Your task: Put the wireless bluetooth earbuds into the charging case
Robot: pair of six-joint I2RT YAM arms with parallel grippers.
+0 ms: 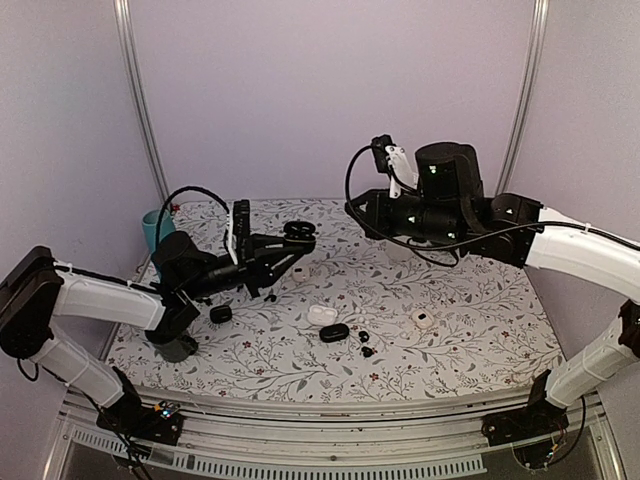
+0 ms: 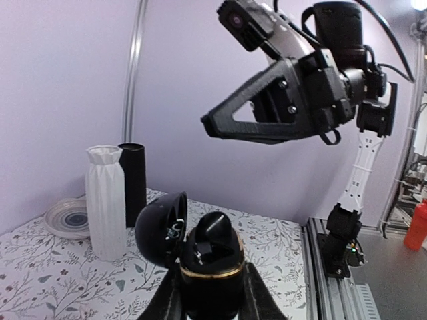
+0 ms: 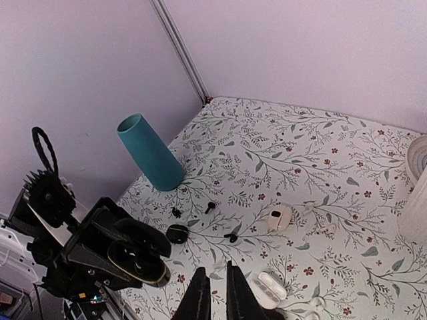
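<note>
A black charging case (image 1: 300,235) with a thin gold band is held above the table, its lid raised. My left gripper is shut on the lower part of this case. In the left wrist view a rounded black shape stands in the case; whether it is an earbud cannot be told. My right gripper hangs higher, to the right of the case, its fingers apart and nothing between them. Small black earbuds (image 1: 367,351) lie on the table at the front, with another earbud (image 3: 231,237) farther left.
Other closed cases lie about: a black case (image 1: 334,333), a white case (image 1: 322,315), a white case (image 1: 423,319) and a black case (image 1: 220,314). A teal cup (image 3: 151,152) stands at the left, a white vase (image 2: 105,203) and black cup (image 2: 133,180) at the back right.
</note>
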